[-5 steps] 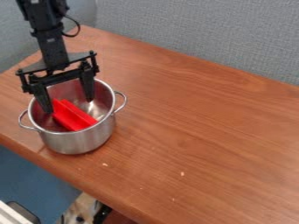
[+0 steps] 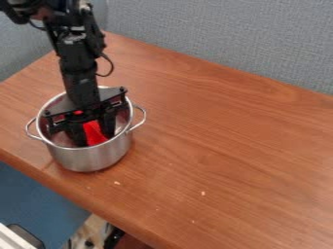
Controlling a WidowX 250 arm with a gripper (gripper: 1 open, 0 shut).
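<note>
A steel pot point(image 2: 92, 153) with two side handles stands at the left of the wooden table. My black gripper point(image 2: 92, 127) is lowered inside it, its fingers around a red object point(image 2: 93, 133) that is largely hidden by the gripper and the pot's wall. The fingers appear closed on that red object, though their tips are hard to see.
The wooden table point(image 2: 235, 156) is bare to the right and behind the pot. A grey wall runs along the back. The table's front-left edge is close to the pot, with clutter below at the bottom left.
My gripper has come down deeper into the pot and shifted right, closing in on the red object, which now shows less.
</note>
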